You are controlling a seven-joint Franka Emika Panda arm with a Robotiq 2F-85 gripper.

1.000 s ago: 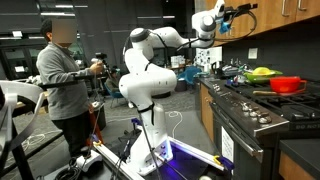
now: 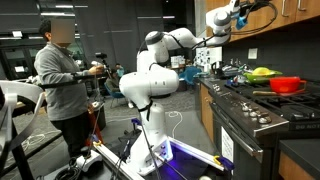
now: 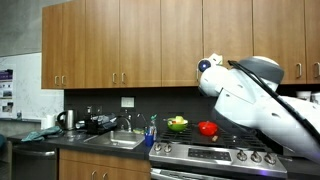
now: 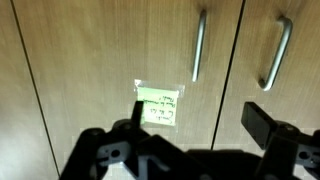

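Observation:
My gripper stands open in the wrist view, its dark fingers far apart and nothing between them. Wooden cabinet doors fill the view ahead. One metal handle point(image 4: 199, 46) runs upright near a door's edge; another handle point(image 4: 277, 53) is on the door to the right, past a dark seam. Below and left of the first handle, a pale green label point(image 4: 158, 103) is stuck to the wood. In exterior view 1 the gripper point(image 2: 241, 14) is raised up by the upper cabinets point(image 2: 275, 18); whether it touches them cannot be told.
Below on the stove sit a red pot point(image 3: 208, 128) and a green bowl point(image 3: 177, 124) with yellow things in it. A sink point(image 3: 122, 138) lies farther left along the counter. A person point(image 2: 67, 85) stands left of the arm. Floor strewn with cables and equipment lies between.
The arm has reached to the right and slightly up, bringing the gripper closer to the upper cabinets. Pot and stove are unchanged.

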